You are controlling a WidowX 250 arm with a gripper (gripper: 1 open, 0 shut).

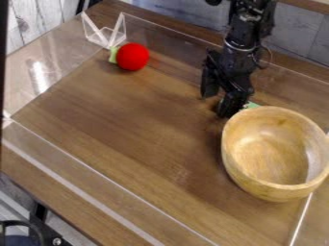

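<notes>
My black gripper point(221, 94) reaches down from the top of the view to the table, just behind and left of a large light wooden bowl point(272, 154). A small green item point(253, 106) lies behind the bowl, largely hidden by the gripper and bowl. I cannot tell whether the fingers hold anything.
A red ball point(133, 57) sits at the back left beside a small green piece, with a white wire-like stand point(106, 31) behind it. The middle and front-left of the wooden table point(115, 144) are clear. A wall runs along the back.
</notes>
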